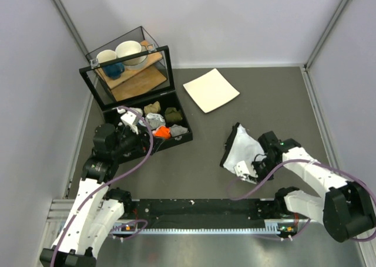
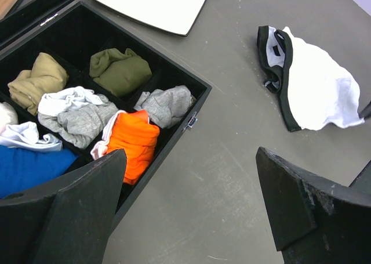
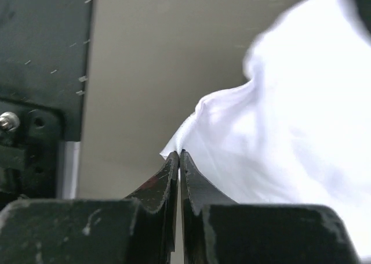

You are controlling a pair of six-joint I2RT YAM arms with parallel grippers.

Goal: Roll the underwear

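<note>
White underwear with a black band [image 1: 244, 149] lies on the dark table at the right; in the left wrist view it is partly folded [image 2: 316, 84]. My right gripper is shut on a raised white edge of it, near the front of the table. My left gripper stands open above the table, beside the black compartment box [image 2: 203, 87] of rolled clothes, with nothing between its fingers.
A white square board [image 1: 211, 91] lies at the back. A glass-lidded case with cups [image 1: 127, 50] stands behind the box at the left. The middle of the table is clear.
</note>
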